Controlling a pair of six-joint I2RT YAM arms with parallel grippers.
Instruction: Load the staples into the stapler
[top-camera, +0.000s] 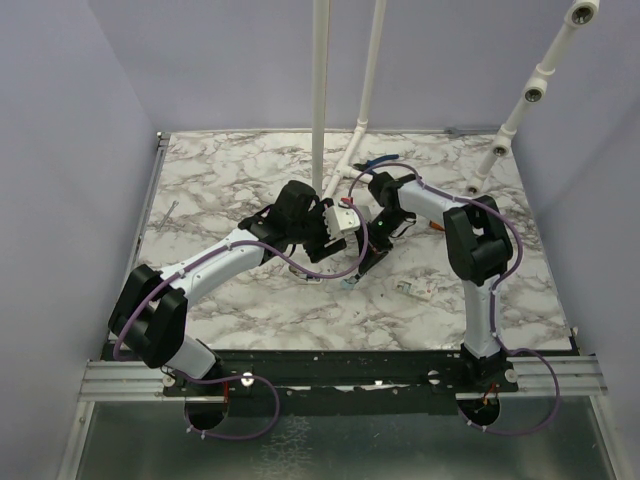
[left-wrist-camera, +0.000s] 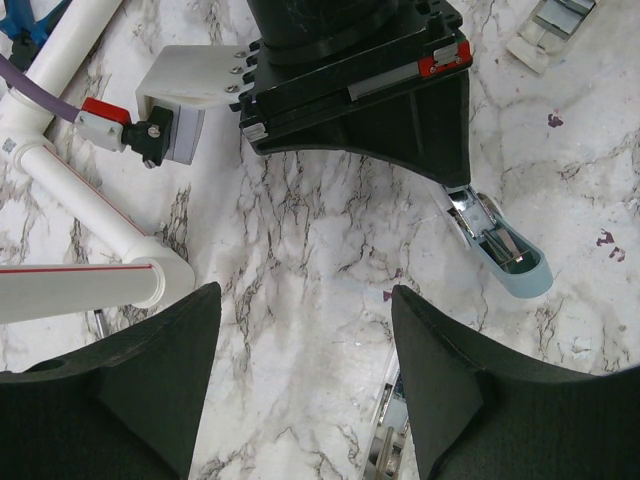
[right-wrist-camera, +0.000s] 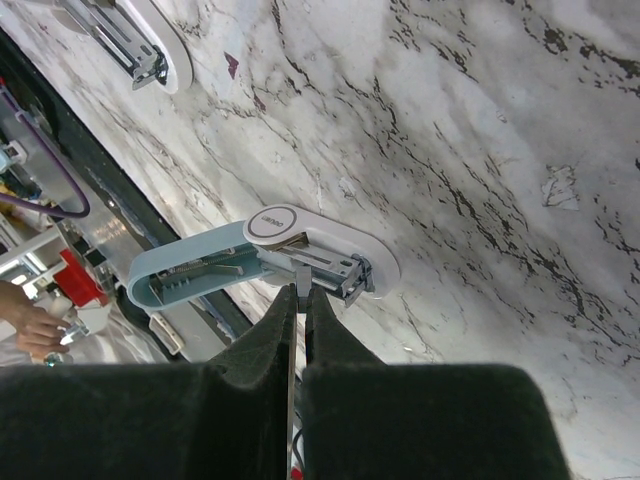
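Observation:
An opened stapler lies on the marble table, its light-blue cover (right-wrist-camera: 190, 268) swung back from the white base (right-wrist-camera: 365, 248). Between them the metal staple channel (right-wrist-camera: 325, 268) is exposed. My right gripper is shut, its fingertips at the edge of that channel in the right wrist view; a small strip of staples is held between them. In the left wrist view the right gripper's black body covers part of this stapler (left-wrist-camera: 525, 278). My left gripper stands open to its left, above bare marble, with nothing between its fingers.
A second stapler (left-wrist-camera: 388, 440) lies below the opened one in the left wrist view. Another pale one (top-camera: 413, 290) rests farther right. A white pipe frame (left-wrist-camera: 95, 210) and blue-handled tool (top-camera: 376, 161) are at the back. The front of the table is clear.

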